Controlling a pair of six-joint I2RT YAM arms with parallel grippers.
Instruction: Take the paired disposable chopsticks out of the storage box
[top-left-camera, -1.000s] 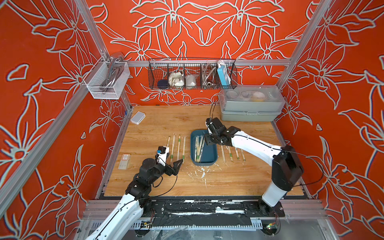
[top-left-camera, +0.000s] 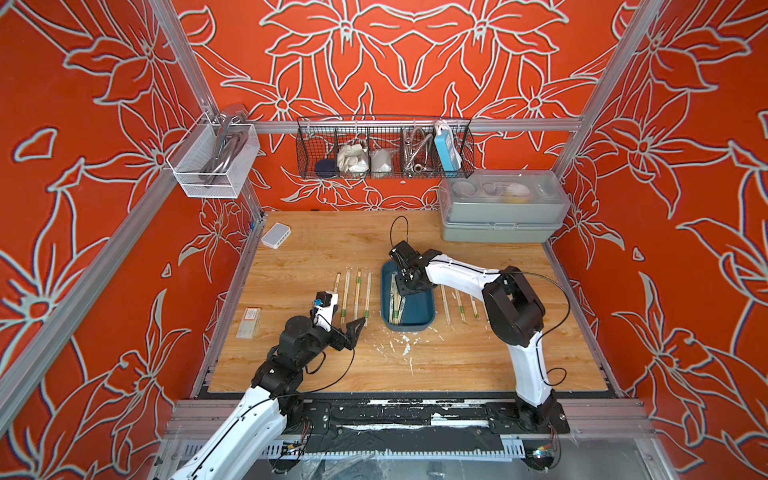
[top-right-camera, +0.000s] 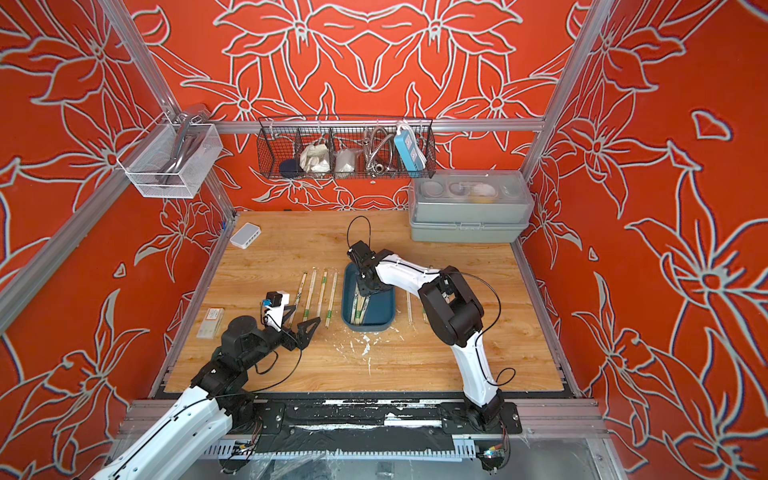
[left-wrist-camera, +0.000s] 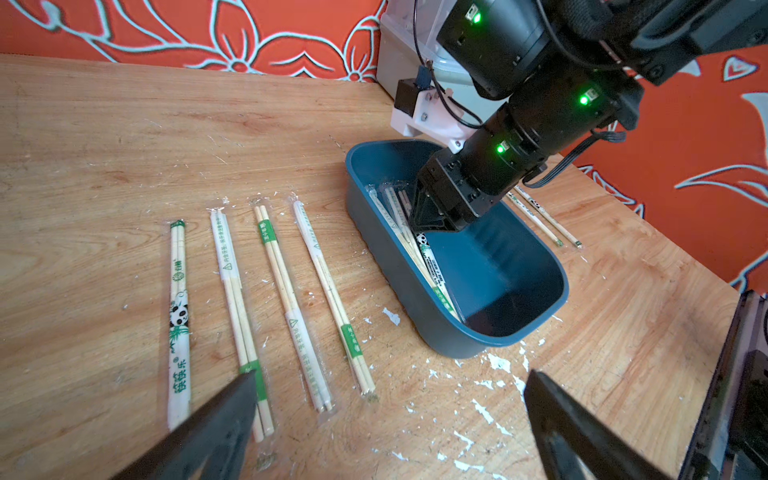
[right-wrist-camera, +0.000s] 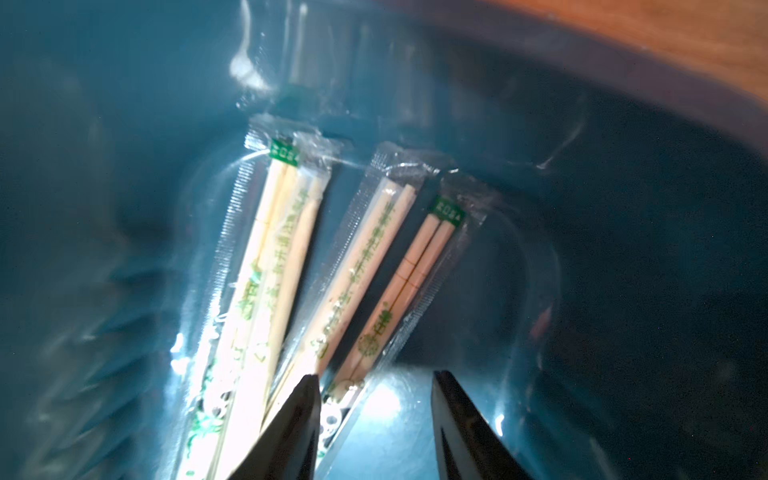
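A blue storage box (top-left-camera: 420, 325) stands mid-table with several wrapped chopstick pairs (right-wrist-camera: 352, 276) lying along its left side. My right gripper reaches down into the box, its fingers part open. In the right wrist view the rightmost wrapped pair (right-wrist-camera: 400, 284) passes beside the left fingertip and toward the gap; whether it is between the fingers I cannot tell, but nothing is clamped. My left gripper is open and empty above the table, left of the box. Several wrapped pairs (left-wrist-camera: 280, 296) lie side by side on the wood there.
More wrapped pairs (top-left-camera: 461, 305) lie right of the box, partly under the right arm. White flakes (top-left-camera: 406, 344) are scattered in front of the box. A lidded grey container (top-left-camera: 504, 232) stands at the back right. The back left table is mostly clear.
My right gripper has moved down and slightly left and back over the chopsticks in the box, its elbow swinging left. The left arm and the chopsticks appear unmoved.
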